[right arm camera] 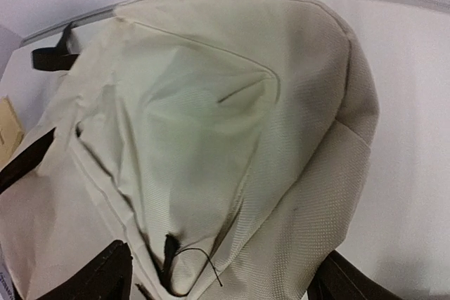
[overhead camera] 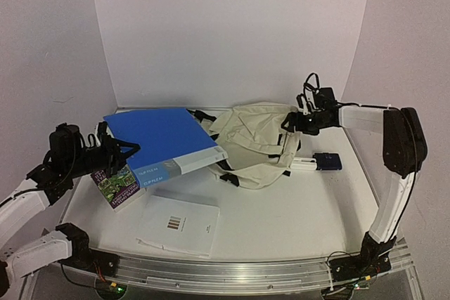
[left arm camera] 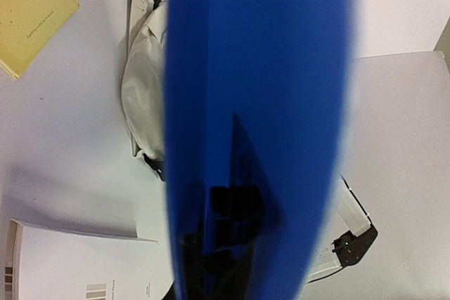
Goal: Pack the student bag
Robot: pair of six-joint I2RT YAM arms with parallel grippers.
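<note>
A large blue folder (overhead camera: 165,135) with a pale spine hangs tilted above the left of the table, its left edge in my left gripper (overhead camera: 125,148). Its blue side (left arm camera: 260,54) fills the middle of the left wrist view. The cream bag (overhead camera: 242,117) lies toward the back of the table, its opening facing the front left. At the bag's right edge is my right gripper (overhead camera: 290,124). In the right wrist view its fingers (right arm camera: 105,272) stand wide apart, with bag fabric (right arm camera: 281,194) between them; the right finger is partly hidden by the cloth.
A purple-and-green book (overhead camera: 119,186) is partly under the raised folder. White papers (overhead camera: 179,226) lie at front left. A white case (overhead camera: 304,164) and dark blue pouch (overhead camera: 328,161) sit right of the bag. A yellow book (left arm camera: 31,15) shows in the left wrist view. The front right is clear.
</note>
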